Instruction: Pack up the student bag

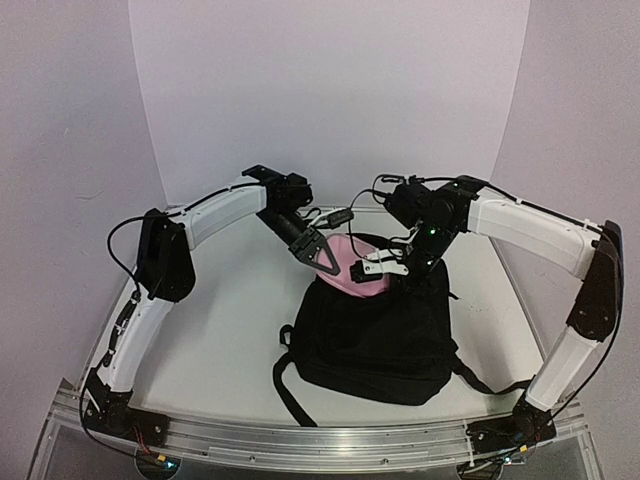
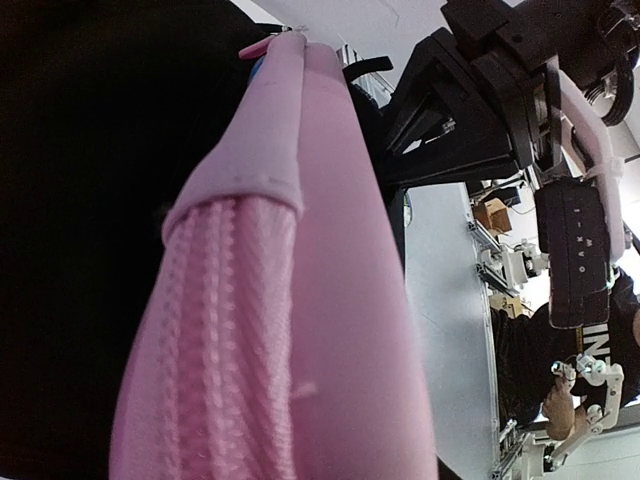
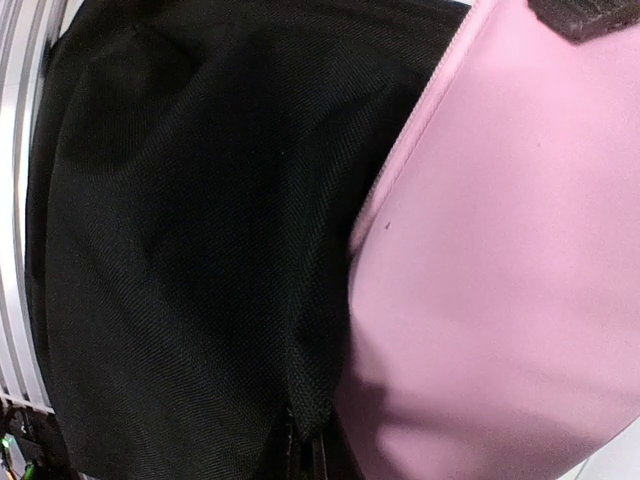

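The pink zippered case (image 1: pixel 362 289) slants over the top of the black bag (image 1: pixel 370 345), its far part hidden behind the right arm. My left gripper (image 1: pixel 325 262) is shut on the case's outer end. In the left wrist view the pink case (image 2: pixel 350 320) stretches away, zipper showing, with black bag fabric (image 2: pixel 80 220) alongside; the left fingers are hidden there. At the bottom of the right wrist view, my right gripper pinches a fold of the black bag (image 3: pixel 200 250) right beside the case (image 3: pixel 500 260).
Bag straps (image 1: pixel 292 398) spread over the white table (image 1: pixel 215 350) on both sides. A metal rail (image 1: pixel 320 447) runs along the front edge. The table's left part is otherwise bare. The right gripper's black body (image 2: pixel 460 110) stands close to the case.
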